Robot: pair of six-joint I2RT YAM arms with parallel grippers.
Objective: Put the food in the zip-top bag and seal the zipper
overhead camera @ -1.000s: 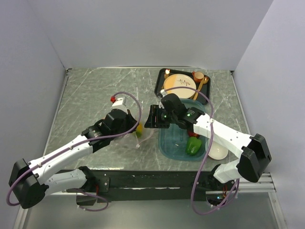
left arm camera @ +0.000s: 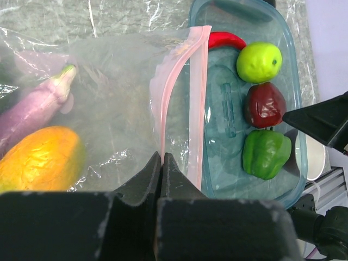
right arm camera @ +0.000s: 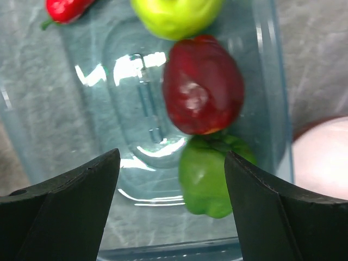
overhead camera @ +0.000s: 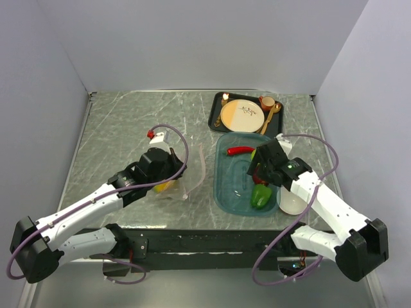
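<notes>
My left gripper is shut on the pink-zippered edge of the clear bag (left arm camera: 119,87), which holds a yellow mango (left arm camera: 38,160) and a purple eggplant (left arm camera: 32,114). My open right gripper hangs over the blue bin (overhead camera: 229,192), above a dark red pepper or fruit (right arm camera: 201,87) and a green pepper (right arm camera: 206,179). A red chili (left arm camera: 225,39) and a yellow-green fruit (left arm camera: 258,62) also lie in the bin.
A black tray with a plate (overhead camera: 241,115), cutlery and a cup (overhead camera: 267,102) sits behind the bin. A white bowl (overhead camera: 293,203) is at its right. The back left counter (overhead camera: 119,122) is clear.
My right gripper has moved right from beside the bag's opening to over the bin's right part. My left gripper has stayed nearly still.
</notes>
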